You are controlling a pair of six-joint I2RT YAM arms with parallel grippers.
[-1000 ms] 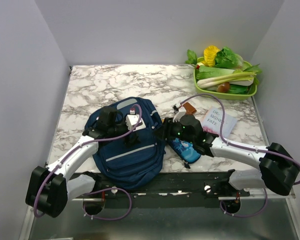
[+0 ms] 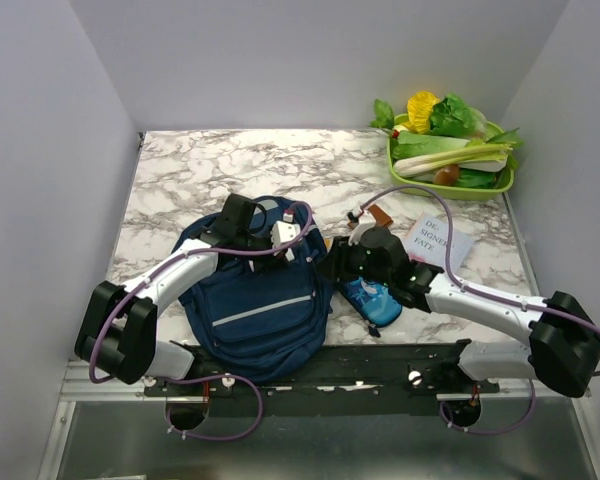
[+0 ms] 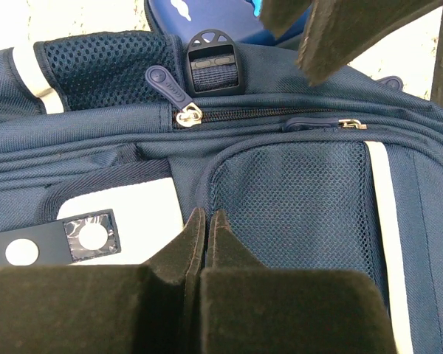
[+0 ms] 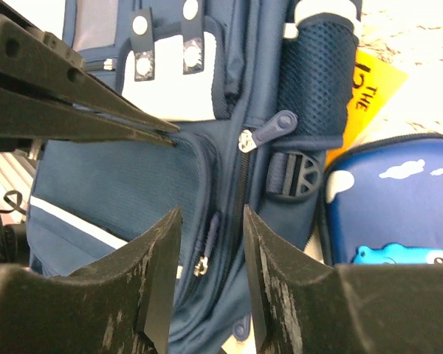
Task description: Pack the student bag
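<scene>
The navy backpack (image 2: 250, 310) lies on the marble table. My left gripper is shut, its tips at the curved edge of a mesh pocket beside a white panel (image 3: 140, 214); nothing else shows between its fingers. A zipper pull (image 3: 166, 88) lies just beyond. My right gripper is part open over the bag's right edge, near a second zipper pull (image 4: 273, 129) and a buckle (image 4: 292, 173); I see nothing held.
A blue pencil case (image 2: 370, 305), a yellow item (image 4: 376, 88), a brown item (image 2: 378, 215) and a booklet (image 2: 438, 240) lie to the right. A basket of vegetables (image 2: 450, 193) stands back right. The back left of the table is clear.
My left arm has moved up and to the right across the backpack. The right arm has shifted very slightly.
</scene>
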